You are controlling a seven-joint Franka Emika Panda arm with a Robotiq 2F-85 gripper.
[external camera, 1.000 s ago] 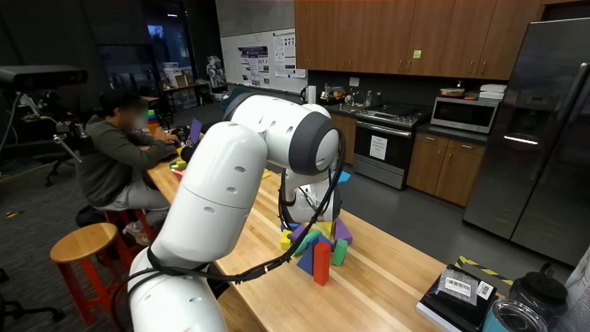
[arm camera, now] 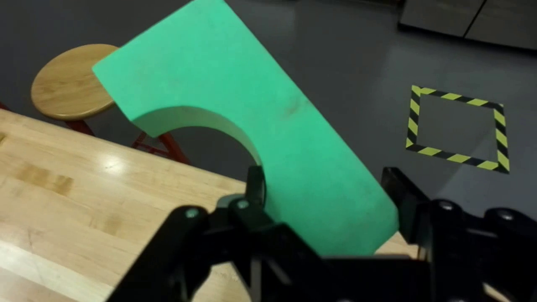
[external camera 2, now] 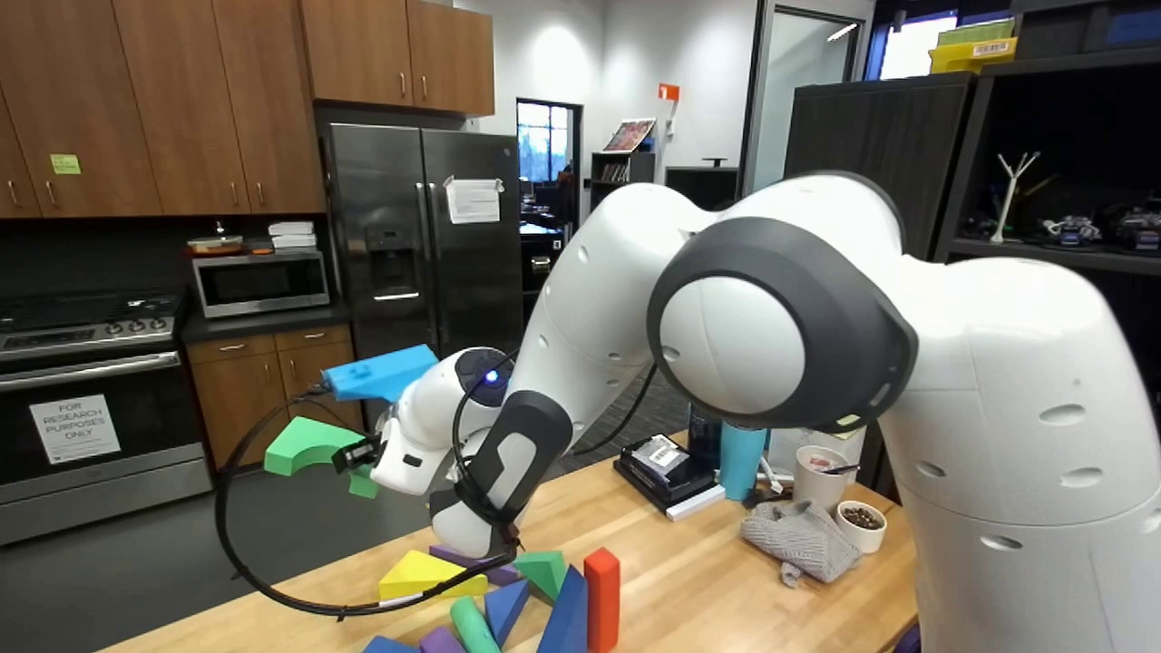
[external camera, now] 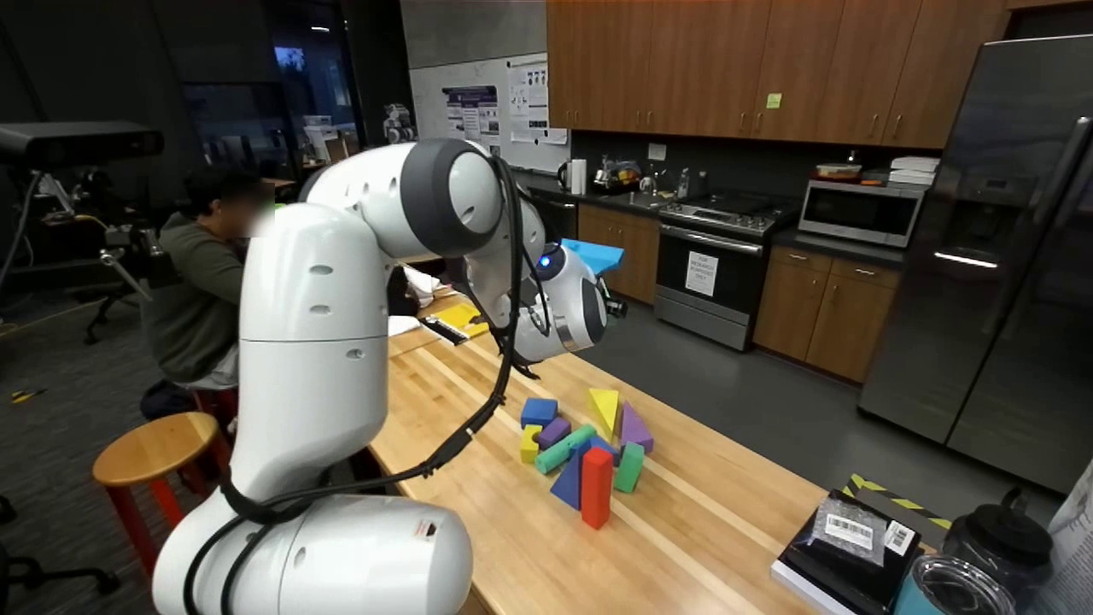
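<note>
A green arch block [arm camera: 282, 126] fills the middle of the wrist view, with my gripper shut on one of its legs. One finger presses inside the arch's curve, the other against its outer end. In exterior view 2 the arch hangs tilted in the air, left of the arm and higher than the table. Below it on the wooden table stands a cluster of blocks: a red upright block [external camera: 596, 488], a yellow triangle [external camera: 604, 410], a purple triangle [external camera: 635, 426], a green cylinder [external camera: 565, 449], a blue triangle [external camera: 570, 480] and several others. Exterior view 1 hides the arch behind the arm.
A black box [external camera: 848, 535] and drinking vessels stand at the table's end. A grey cloth [external camera 2: 803, 538] lies beside a small cup [external camera 2: 861, 527]. In exterior view 1, bare tabletop [external camera: 707, 533] lies between the blocks and the box. A person sits at the far left.
The arm has swung away from the block cluster, up and toward the table's far end. The blocks, partly covered by it before, are now more exposed and appear unmoved.
</note>
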